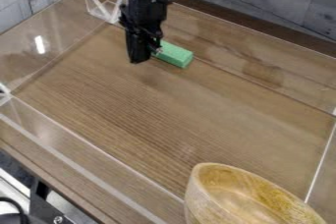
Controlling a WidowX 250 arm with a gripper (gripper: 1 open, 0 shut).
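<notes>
My gripper (140,43) is at the top centre of the camera view, a dark arm hanging over the wooden table, just left of a green block (171,56) that lies on the tabletop. The fingers are small and dark here, and I cannot tell whether they are open or shut, or touching the block.
A large yellow bowl (243,196) sits at the bottom right. A clear plastic object (105,4) is at the upper left. The middle and left of the wooden table (144,120) are bare.
</notes>
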